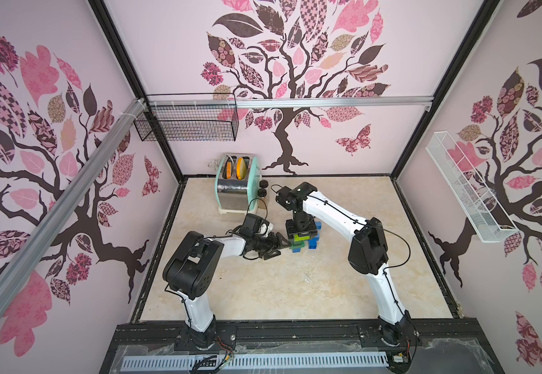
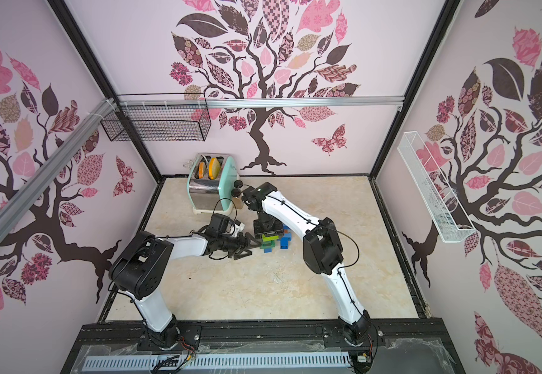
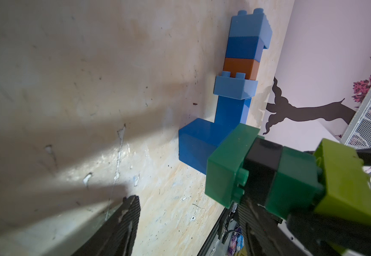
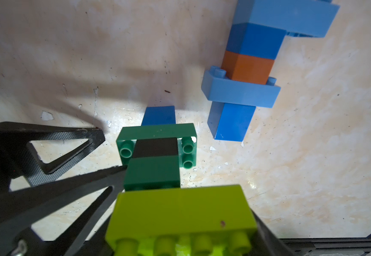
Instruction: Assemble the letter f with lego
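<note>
My right gripper is shut on a lime green brick (image 4: 179, 207). Joined to that brick is a stack of a green brick (image 4: 152, 171), a black brick (image 4: 155, 148) and a wider green brick (image 4: 155, 130) at the end. Beyond the stack shows a blue brick (image 3: 194, 143); whether it touches the stack I cannot tell. My left gripper is open, nothing held, with one finger close beside the stack. On the table lies a joined row of a blue brick (image 4: 232, 121), light blue brick (image 4: 241, 91), orange brick (image 4: 247, 68), another blue brick (image 4: 255, 40) and light blue brick (image 4: 290, 15).
A toaster (image 1: 236, 187) with orange pieces in its slots stands at the back left, dark-capped bottles (image 1: 263, 190) beside it. The table (image 1: 308, 293) is bare in front and at the right. The wire baskets (image 1: 190, 121) hang above it.
</note>
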